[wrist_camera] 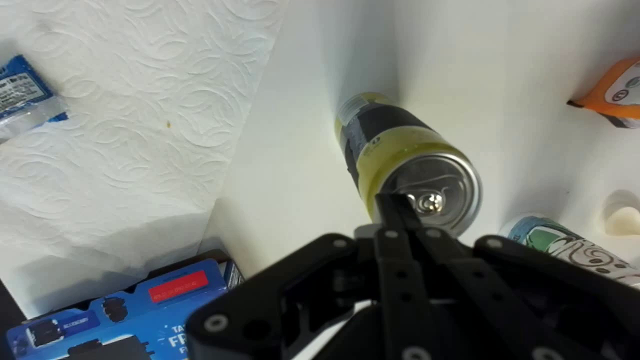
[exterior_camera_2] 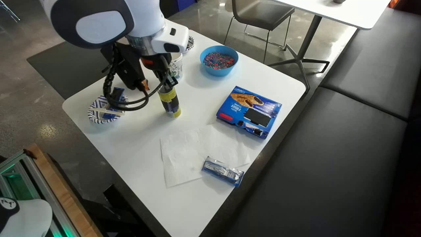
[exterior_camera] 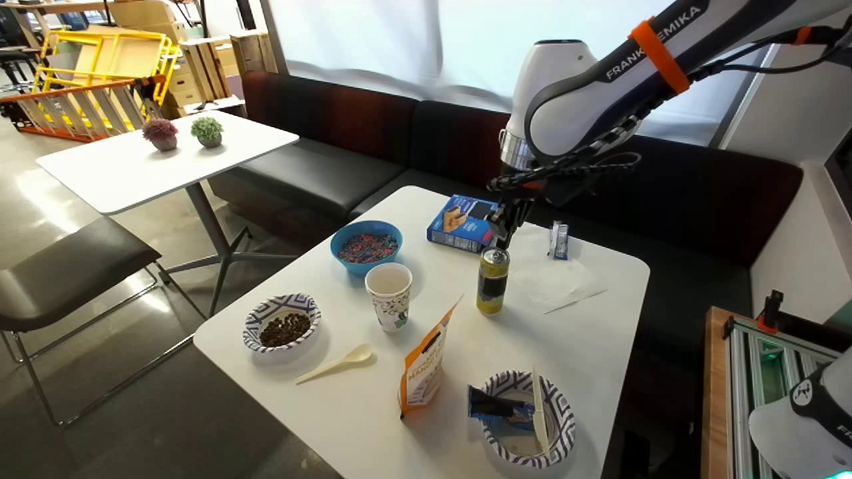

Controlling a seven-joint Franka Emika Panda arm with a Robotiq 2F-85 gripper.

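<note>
An unopened-looking yellow and dark can [exterior_camera: 492, 281] stands upright on the white table, its tab side up. In the wrist view, the silver lid of the can [wrist_camera: 435, 192] faces the camera, partly covered by my fingertips. My gripper is shut, with nothing visible between its fingers. From exterior view 1, the gripper [exterior_camera: 501, 238] sits right at the top of the can; whether it touches the lid, I cannot tell. The second exterior view has the arm over the can [exterior_camera_2: 170, 103], and the gripper [exterior_camera_2: 168, 83] at its upper end.
A blue snack box [exterior_camera_2: 249, 112], white napkin [exterior_camera_2: 183, 152] and wrapped bar [exterior_camera_2: 223, 171] lie nearby. Around the can also stand a paper cup [exterior_camera: 389, 297], blue bowl [exterior_camera: 367, 246], orange-white bag [exterior_camera: 423, 368] and two patterned bowls, one with pepper-like bits [exterior_camera: 281, 322], one with wrappers [exterior_camera: 527, 418].
</note>
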